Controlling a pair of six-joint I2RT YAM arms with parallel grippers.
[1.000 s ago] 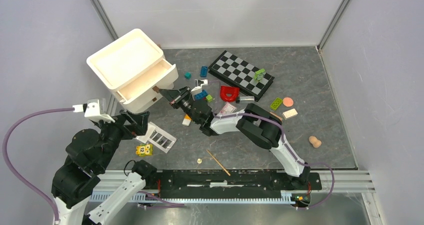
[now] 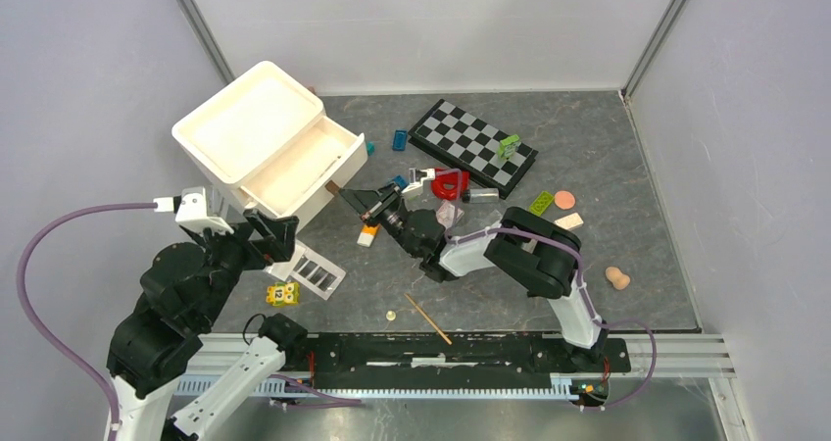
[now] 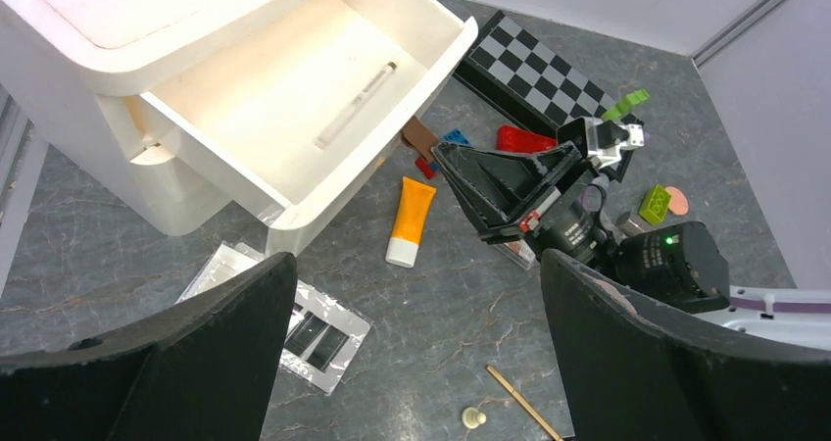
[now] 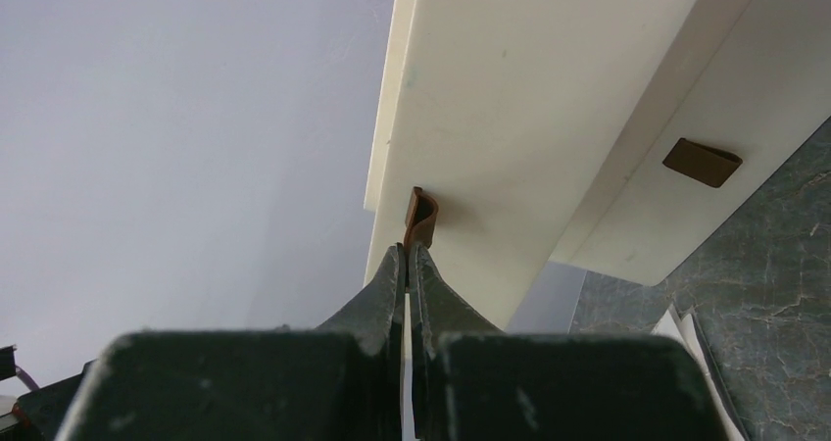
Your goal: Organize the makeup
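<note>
My right gripper is shut on the brown pull tab (image 4: 421, 216) of the top drawer. That drawer (image 3: 245, 108) stands well out of the cream cabinet (image 2: 253, 118), and a thin clear tube (image 3: 355, 106) lies inside it. An orange tube with a white cap (image 3: 410, 220) rests on the table in front of the drawer. On its left lies a flat white palette (image 3: 318, 335) with dark panes. My left gripper hangs open near the cabinet's front corner, nothing between its fingers.
A lower drawer's brown tab (image 4: 703, 162) shows below. To the right are a checkerboard (image 2: 470, 142), a red curved piece (image 2: 456, 183) and several small blocks. A yellow block (image 2: 282, 294) sits by the left arm; a wooden stick (image 2: 428, 318) lies up front, with a small pawn beside it.
The right gripper has moved to the right with the tab, and the top drawer has slid further out. The clear tube inside has come into view. The left arm has shifted only slightly.
</note>
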